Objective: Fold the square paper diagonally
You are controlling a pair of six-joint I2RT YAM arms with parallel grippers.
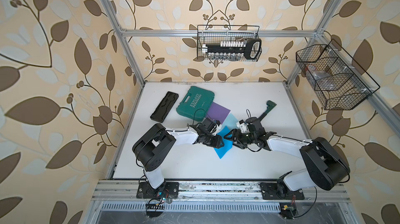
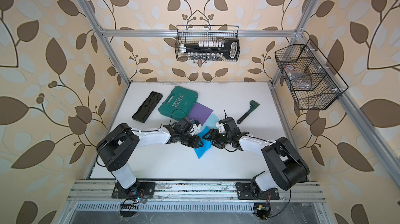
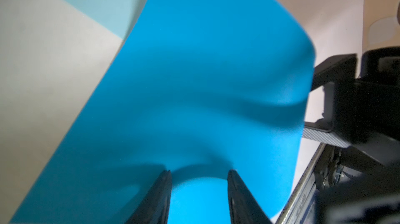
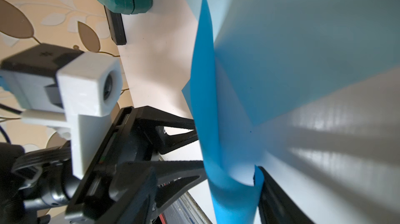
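Observation:
A bright blue paper (image 3: pixel 187 78) lies between my grippers, curved and lifted along one side, as my left wrist view shows. In the right wrist view it stands up as a narrow curled strip (image 4: pixel 208 115). My left gripper is over the paper with fingertips apart. My right gripper is at the raised paper, which passes between its fingers; whether it pinches it is unclear. A light blue sheet (image 4: pixel 316 40) and a purple sheet (image 1: pixel 218 111) lie behind.
A green case (image 1: pixel 195 101) and black case (image 1: pixel 164 106) lie at the back left. A green tool (image 1: pixel 267 108) lies at the back right. The table's front is clear.

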